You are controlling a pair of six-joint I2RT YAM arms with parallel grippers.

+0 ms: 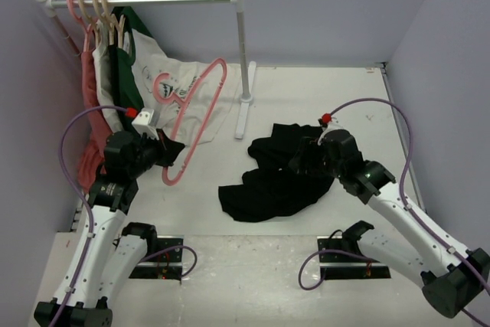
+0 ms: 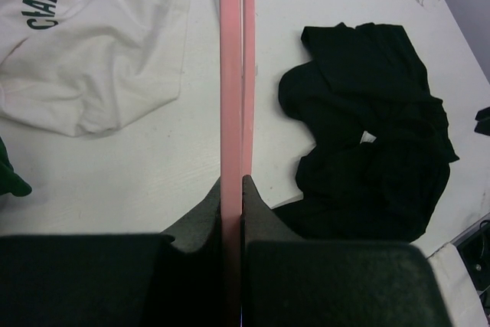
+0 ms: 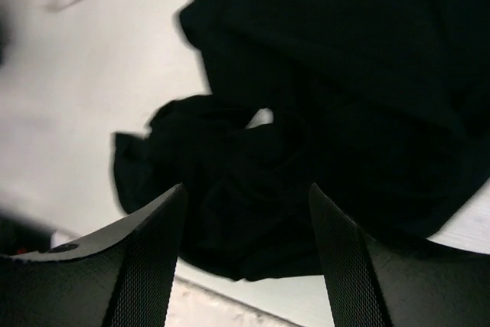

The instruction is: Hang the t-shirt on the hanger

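A pink hanger [image 1: 207, 116] is tilted in the air at the left, away from the rack, with my left gripper [image 1: 170, 152] shut on it; in the left wrist view its bar [image 2: 231, 74] runs up from between the fingers. The black t-shirt [image 1: 269, 195] lies spread but rumpled right of centre, a small white patch [image 2: 367, 137] showing on it. Above the shirt's right part is my right gripper [image 1: 298, 160], open. In the right wrist view its fingers [image 3: 153, 254] stand wide apart, the cloth [image 3: 360, 59] below and no fabric visibly pinched.
At the left, a rack [image 1: 153, 1] carries several clothes on hangers, among them a white printed shirt [image 1: 164, 67] and a red garment [image 1: 90, 112]. The rack's foot [image 1: 243, 116] rests on the table behind the hanger. White table [image 1: 360, 105] is bare behind the shirt.
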